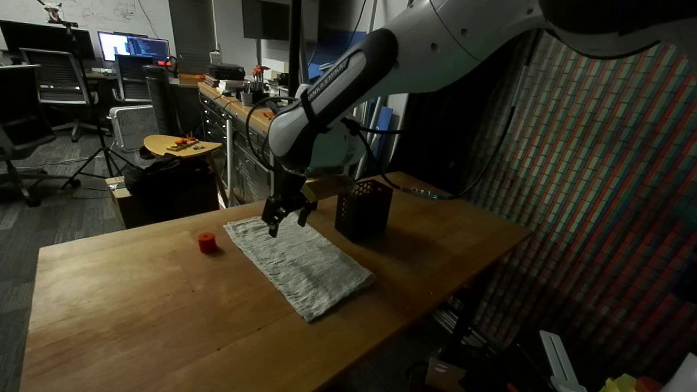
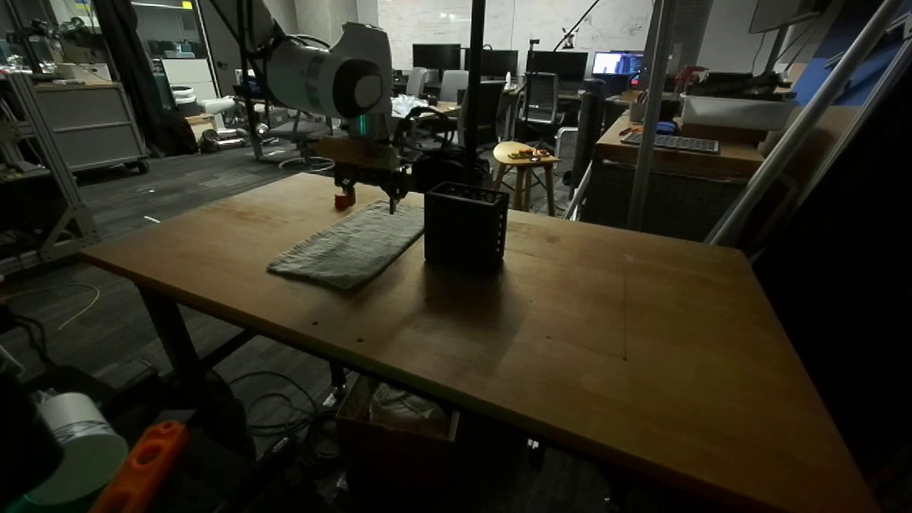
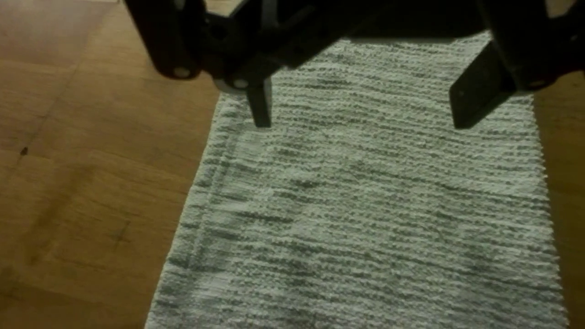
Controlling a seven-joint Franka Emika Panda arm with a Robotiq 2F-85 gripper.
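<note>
A grey-white ribbed cloth (image 1: 301,264) lies flat on the wooden table, and it fills most of the wrist view. Over the cloth's far end hangs my gripper (image 1: 288,230), pointing down, its fingers apart with nothing between them. In the wrist view the two fingertips of the gripper stand wide apart above the cloth (image 3: 373,219). A small red cylinder (image 1: 207,243) stands on the table beside the cloth. On the cloth's other side is a black perforated basket (image 1: 363,210), upright; its inside is too dark to make out.
Bare wooden tabletop (image 1: 130,307) stretches out on the red cylinder's side. More free table (image 2: 624,325) lies beyond the basket (image 2: 466,226). A small stool (image 2: 526,155) and a workbench stand off the table's far edge.
</note>
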